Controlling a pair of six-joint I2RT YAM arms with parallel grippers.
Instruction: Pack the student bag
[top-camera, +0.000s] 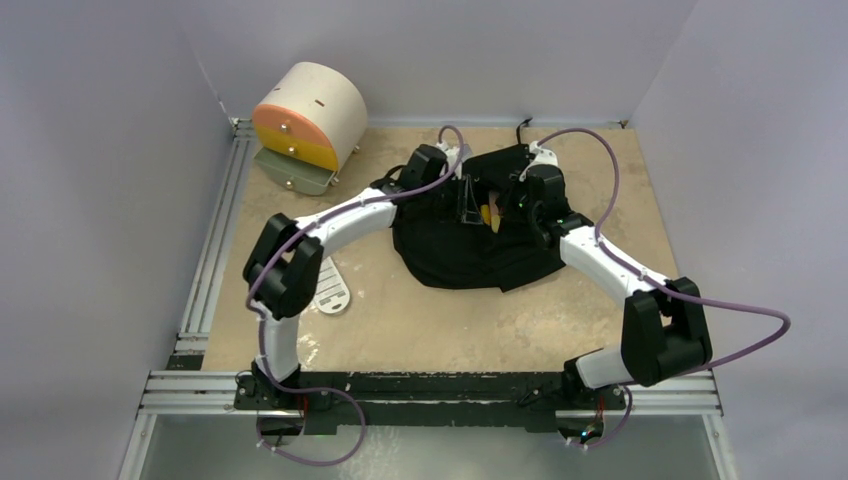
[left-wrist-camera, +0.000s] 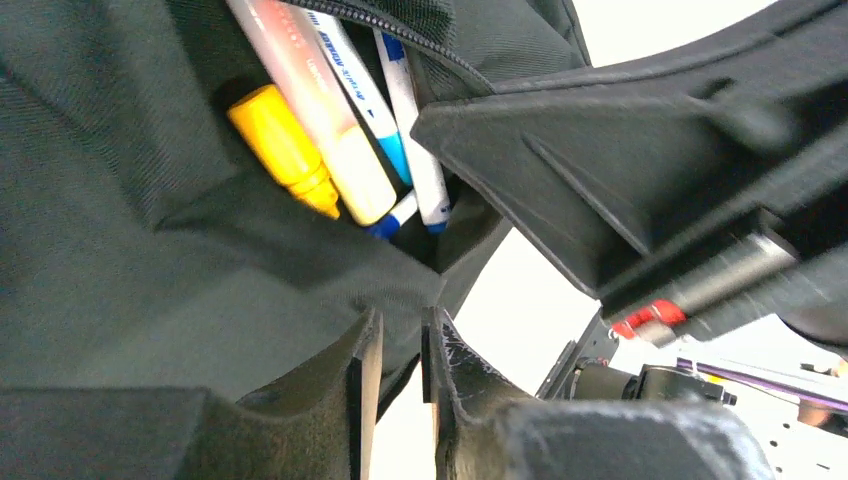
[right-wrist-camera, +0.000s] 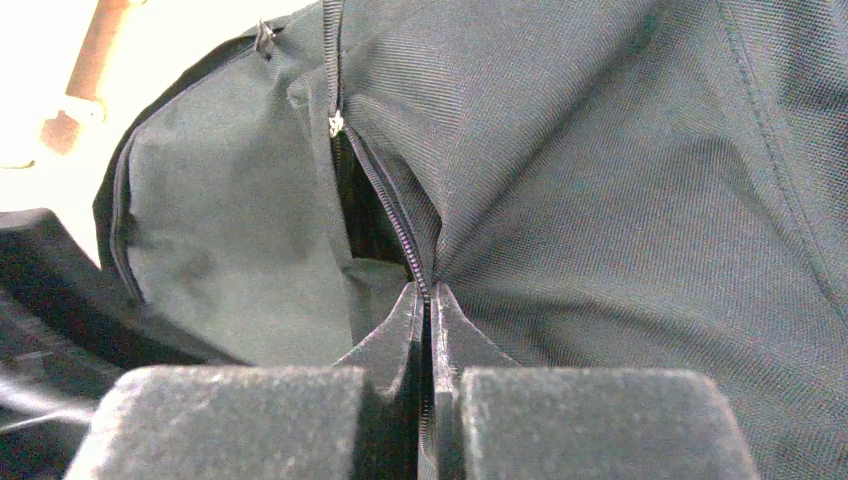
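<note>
The black bag (top-camera: 450, 260) lies with its compartment open. Inside, in the left wrist view, are a yellow glue bottle (left-wrist-camera: 275, 140), a pink-and-yellow tube (left-wrist-camera: 310, 100) and several white-and-blue markers (left-wrist-camera: 410, 120). My left gripper is shut over the compartment; what is between its fingers is hard to make out. My right gripper is shut on the zipper edge (right-wrist-camera: 395, 215) of the bag fabric.
A drawer cabinet (top-camera: 310, 110) stands at the back left. A pale flat item (top-camera: 333, 290) lies left of the bag, partly under the left arm. The front of the tabletop is clear.
</note>
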